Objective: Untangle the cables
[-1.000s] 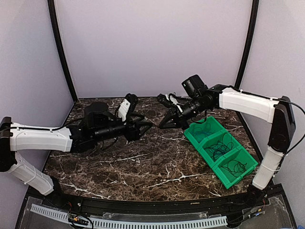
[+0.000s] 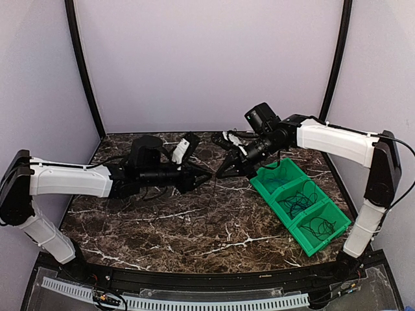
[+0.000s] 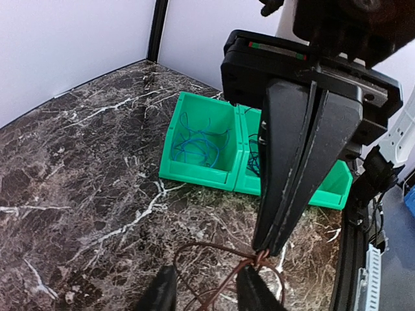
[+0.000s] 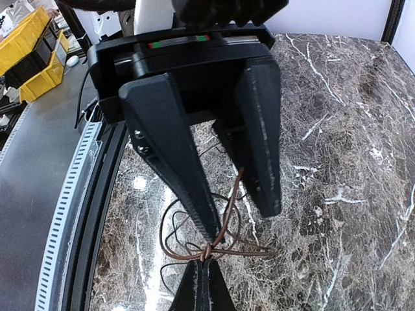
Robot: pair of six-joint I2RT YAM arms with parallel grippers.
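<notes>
A thin brown cable [image 3: 220,285] is bunched in loops, with a small knot at the tips of my right gripper. The right fingers [image 3: 285,155] are shut on it, holding it up over the marble table. From the left, my left gripper [image 2: 209,173] reaches in close to the right gripper. Its fingers [image 4: 178,155] stand apart around the cable's loops, and one brown strand rises between them without being clamped. In the top view the cable hangs as a faint dark line, hard to follow.
A green bin [image 2: 311,251] with three compartments stands at the right; blue cable [image 3: 198,146] lies in one compartment and dark cables [image 2: 318,227] in others. The marble table [image 2: 162,240] is clear in front. Both gripper heads nearly touch.
My left arm has shifted right, bringing its gripper closer to the right one, and its wrist has turned. The right arm is almost still, and the bin has not moved.
</notes>
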